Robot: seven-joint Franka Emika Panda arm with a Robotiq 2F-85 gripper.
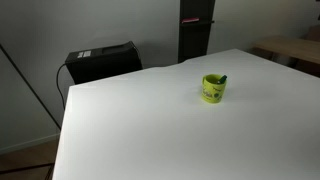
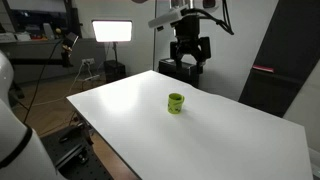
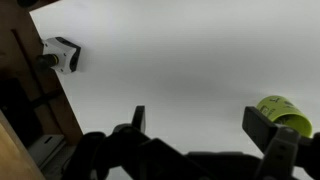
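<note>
A yellow-green mug (image 1: 213, 90) with a dark print stands upright on the white table (image 1: 140, 120). Something dark, thin and stick-like pokes up at its rim in exterior view 1; what it is cannot be made out. In exterior view 2 the mug (image 2: 175, 104) is below the arm, well apart from it. From the wrist, the gripper is open, its two dark fingers wide apart with only bare table between them. The mug (image 3: 284, 108) shows at the lower right, partly hidden behind the right finger (image 3: 258, 126).
A black box (image 1: 103, 62) sits behind the table's far edge. A small camera-like device (image 3: 60, 54) is beside the table edge in the wrist view. A lit panel (image 2: 112, 31) stands at the back left. Most of the tabletop is clear.
</note>
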